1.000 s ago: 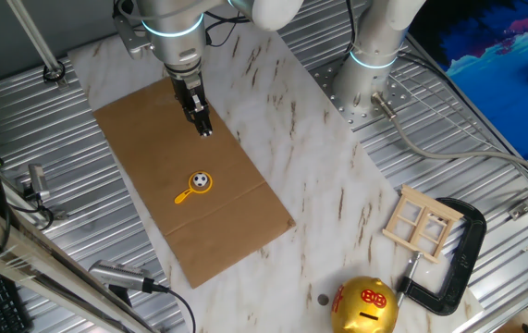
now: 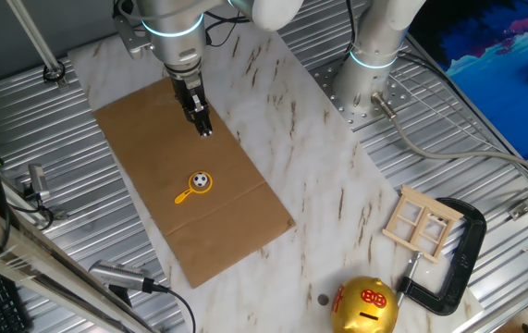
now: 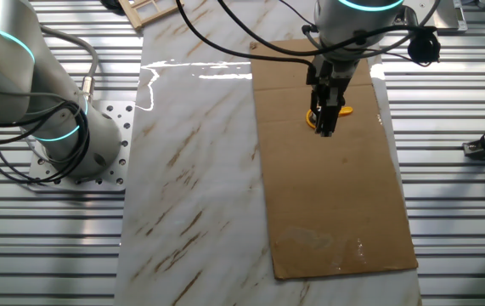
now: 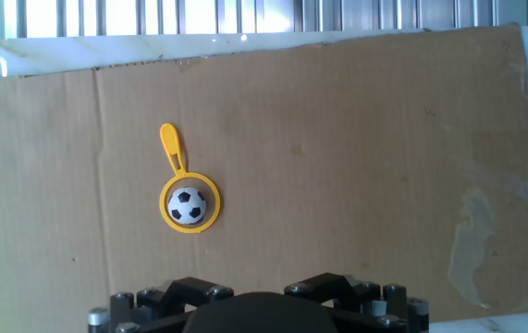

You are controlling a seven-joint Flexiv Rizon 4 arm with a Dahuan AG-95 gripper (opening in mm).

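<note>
A yellow ring with a handle (image 4: 170,139) and a black-and-white soccer ball (image 4: 187,205) inside the ring lie flat on a brown cardboard sheet (image 4: 365,166). In exterior view 1 the ball (image 2: 200,179) shows near the middle of the cardboard (image 2: 143,148), its handle (image 2: 183,197) pointing to lower left. My gripper (image 2: 205,135) hangs above the sheet, off to one side of the toy. In exterior view 2 the gripper (image 3: 323,132) partly hides the ring (image 3: 346,110). Both finger linkages show at the wrist view's lower edge, with nothing seen held; how far apart the tips stand is unclear.
A gold bank (image 2: 365,305), a wooden window-like frame (image 2: 422,222) and a black clamp (image 2: 467,254) stand at the marbled table's front right in exterior view 1. The robot's base (image 2: 365,88) is beyond the right edge. Bare marbled surface (image 2: 291,120) lies between.
</note>
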